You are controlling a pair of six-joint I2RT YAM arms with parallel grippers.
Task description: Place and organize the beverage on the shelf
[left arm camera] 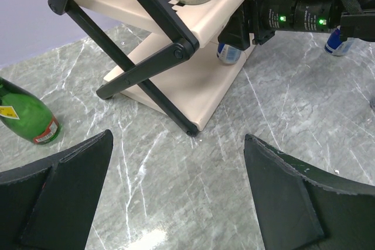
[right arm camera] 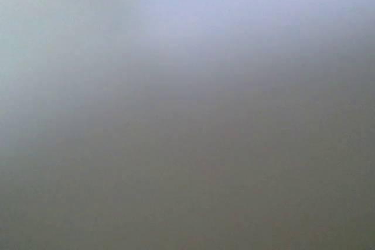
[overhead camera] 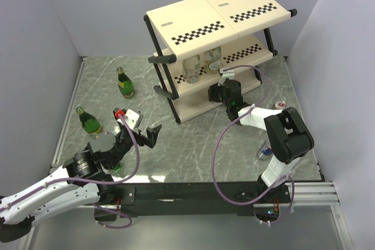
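Note:
The cream shelf (overhead camera: 193, 106) with black legs stands at the back of the table. At its bottom level, my right gripper reaches in from the right, shut on a blue-and-white can (left arm camera: 229, 54). The can's base is at or just over the bottom board; I cannot tell if it touches. My right wrist view is only a grey blur. On the middle level stand two clear bottles, one at the left (overhead camera: 191, 69) and another (overhead camera: 212, 58) beside it. Over the table's left half, my left gripper (overhead camera: 150, 134) is open and empty.
Green bottles stand at the left, one far back (overhead camera: 125, 84) and one nearer (overhead camera: 89, 121); something green shows beneath the left arm. At the right lie two blue-and-silver cans (overhead camera: 280, 105). The table's middle is clear.

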